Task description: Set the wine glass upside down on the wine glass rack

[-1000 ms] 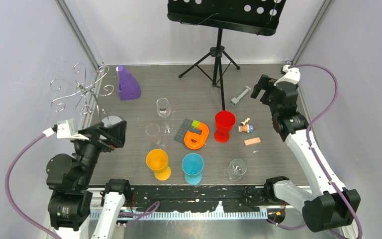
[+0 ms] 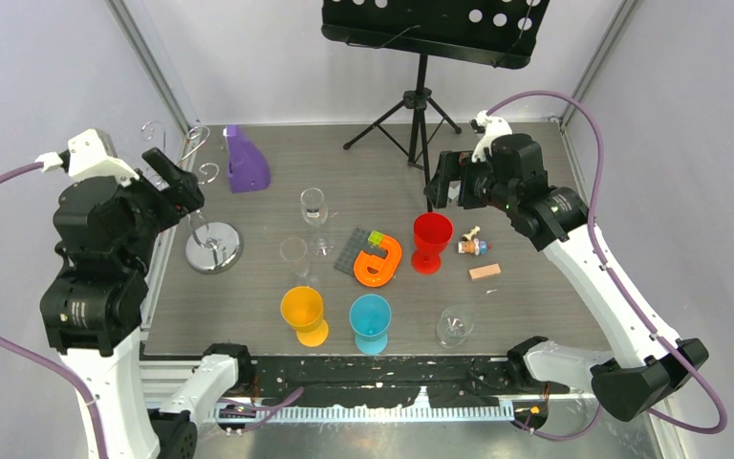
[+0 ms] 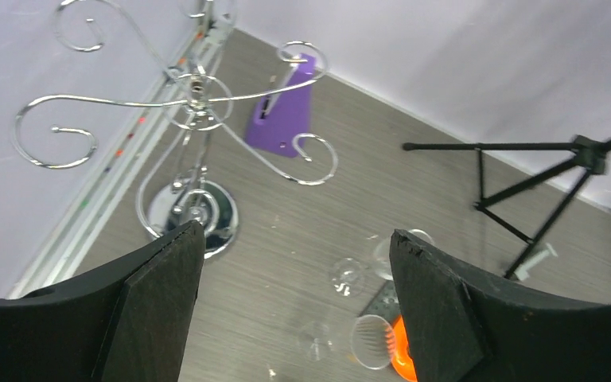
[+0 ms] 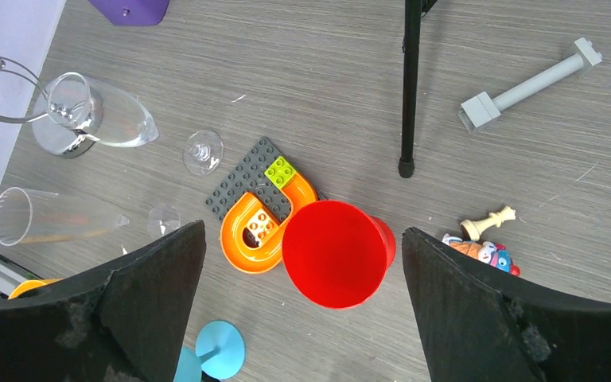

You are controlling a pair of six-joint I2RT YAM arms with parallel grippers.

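The chrome wine glass rack (image 2: 212, 247) stands at the table's left side; its curled wire arms (image 3: 270, 94) spread empty in the left wrist view. Partly covering it in the top view is my left gripper (image 2: 180, 182), fingers apart and holding nothing. Two clear stemmed glasses stand upright mid-table, a flute (image 2: 313, 204) and another glass (image 2: 294, 251) nearer the front. Red (image 2: 431, 234), yellow (image 2: 302, 308) and blue (image 2: 371, 316) goblets stand upright too. My right gripper (image 2: 451, 194) is open and empty, above and behind the red goblet.
A black music stand (image 2: 419, 100) rises at the back, one leg close to my right gripper. A purple object (image 2: 246, 163) stands behind the rack. An orange track piece (image 2: 377, 266), a small figure (image 2: 473, 247), a wooden block (image 2: 485, 272) and a clear glass (image 2: 455, 325) occupy the middle and right.
My left gripper has moved left and back, up to the rack's arms, which it now partly covers. The right gripper has moved left toward the music stand's leg. The glasses have stayed put.
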